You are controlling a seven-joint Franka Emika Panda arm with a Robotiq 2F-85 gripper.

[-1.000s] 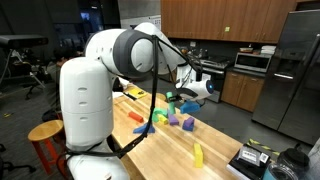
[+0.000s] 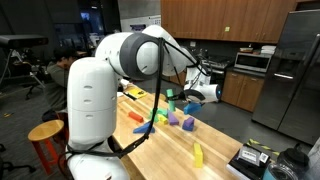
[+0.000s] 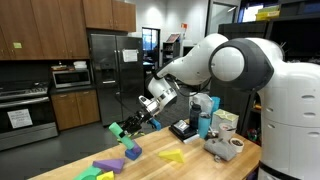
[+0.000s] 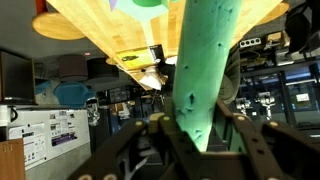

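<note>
A long green block (image 4: 205, 65) is held in my gripper, its length running up through the wrist view. In the second exterior view, this green block (image 3: 121, 134) hangs tilted above the table, at the fingers' lower left. The same gripper (image 3: 128, 128) is shut on it. From the first exterior view, the held block (image 2: 170, 94) shows small above the table's far part, and the dark fingers can be seen holding it.
A yellow block (image 2: 198, 155) lies alone on the table's near right. Purple blocks (image 2: 188, 124), a blue block (image 2: 144, 128) and several others lie closer to the far left. A black device (image 2: 250, 160) stands at the right edge. Bare tabletop (image 2: 165, 160) shows in front.
The arm has shifted only slightly over the last second, with the green block still in the gripper. The blocks on the table look unmoved.
</note>
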